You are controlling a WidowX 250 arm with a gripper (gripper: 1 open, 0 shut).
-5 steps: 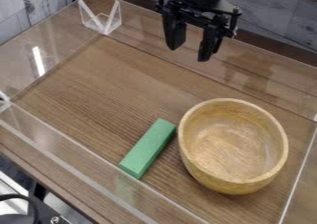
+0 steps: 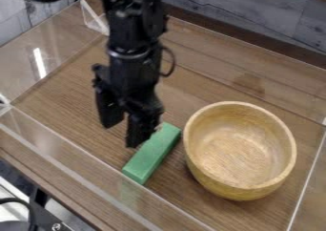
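My arm reaches down from the top centre, blurred, with its gripper [image 2: 117, 115] low over the wooden board just up and left of a green block [image 2: 152, 154]. The finger parts look spread apart, though blur makes their state unclear. The green block lies lengthwise on the board, beside a round tan bowl [image 2: 239, 149] at the right, which looks empty.
The wooden board [image 2: 71, 149] is largely clear at left. Grey walls rim the back left and back right. A dark cable or object shows at the bottom left corner.
My arm has come forward and down from the back right toward the front left, nearer the green block. The block and bowl look unmoved.
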